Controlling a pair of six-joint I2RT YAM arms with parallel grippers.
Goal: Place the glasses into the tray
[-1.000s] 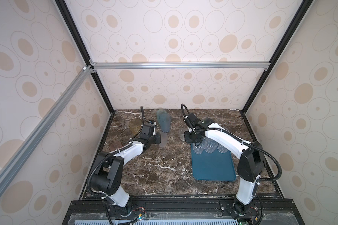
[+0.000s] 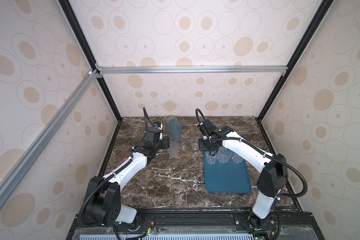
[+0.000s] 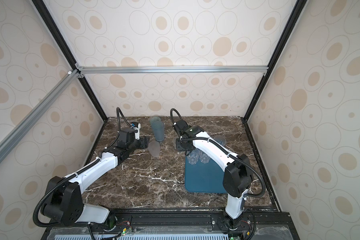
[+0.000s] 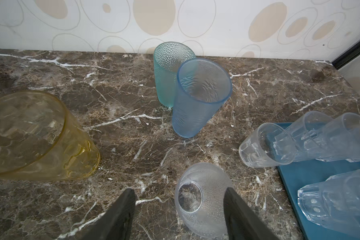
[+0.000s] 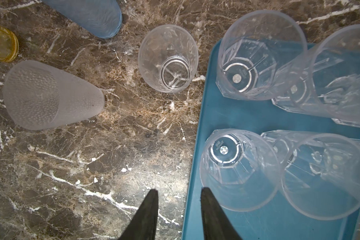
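Observation:
In the left wrist view my left gripper is open just before a frosted glass. A yellow glass is left of it; blue and green glasses stand behind. My right gripper hangs over the edge of the blue tray, fingers apart with nothing between them. In the right wrist view several clear glasses are in two rows in the tray; another clear glass stands outside, left of it.
The front of the tray is bare. The marble table is clear at front centre, between the two arms.
My left arm has raised its gripper, moving it slightly to the left. My right arm has shifted a little to the right.

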